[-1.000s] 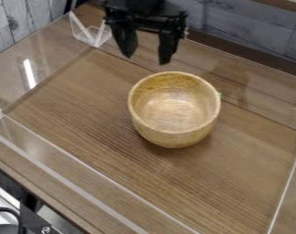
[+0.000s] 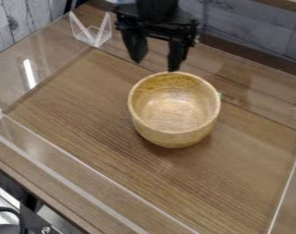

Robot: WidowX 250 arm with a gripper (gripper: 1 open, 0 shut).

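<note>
The gripper (image 2: 157, 53) is at the top centre of the camera view, above and behind a large round wooden bowl (image 2: 175, 114). Its two dark fingers point down and stand apart, open, with nothing visible between them. The bowl is empty and sits upright on the wooden table (image 2: 101, 174).
The table is mostly clear to the left, right and front of the bowl. A small clear plastic object lies at the left edge. A dark cable is at the lower left corner.
The gripper has moved a little to the right and appears slightly lower. The bowl has not visibly moved.
</note>
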